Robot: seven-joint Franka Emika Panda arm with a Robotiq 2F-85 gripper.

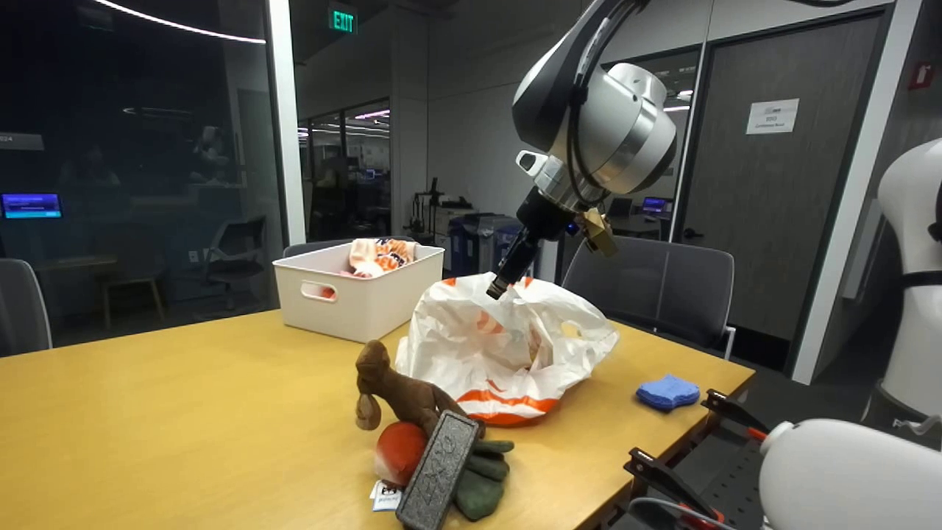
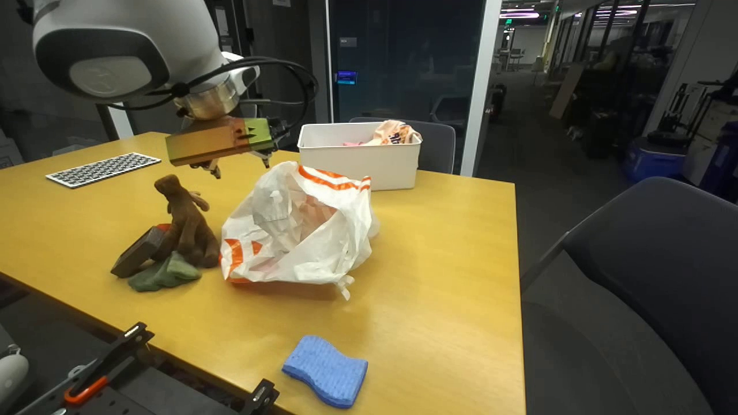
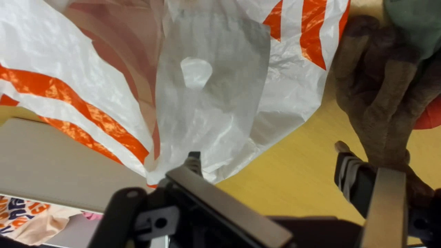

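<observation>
A crumpled white plastic bag [image 1: 539, 389] with orange stripes lies on the table, its mouth gaping. My gripper is open and empty above the table; in the wrist view one fingertip overlaps the bag's edge and the other appears near the brown plush toy [image 3: 384, 111]. From exterior view 2, the gripper [image 2: 242, 169] hangs above and behind the bag [image 2: 297, 235]. Beside the bag the brown plush [image 1: 402, 389] sits with a dark grey block [image 1: 438, 472], a red round thing [image 1: 399, 450] and a dark green plush [image 1: 481, 481] heaped against it. Whether any finger touches the bag I cannot tell.
Behind the bag stands a white bin [image 1: 353, 309] with printed cloth [image 1: 384, 256] inside. A blue sponge [image 2: 325, 370] lies near the table edge. A black-and-white checkered board [image 2: 104, 169] rests at the far left in exterior view 2. Bare tabletop [image 1: 176, 415] spreads left of the plush toys.
</observation>
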